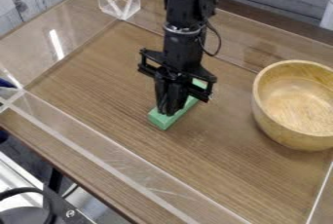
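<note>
A black robot arm reaches down from the top centre of the camera view to my gripper (174, 93), which is over a green rectangular object (166, 119) lying on the wooden table. The gripper covers the middle of the green object. I cannot tell whether its fingers are around the object or only above it, or how far apart they are.
A large tan bowl (297, 106) sits at the right. A clear plastic V-shaped item (117, 4) stands at the back left. Black cables (46, 208) lie off the table at the bottom left. The table (92, 101) is clear to the left and front.
</note>
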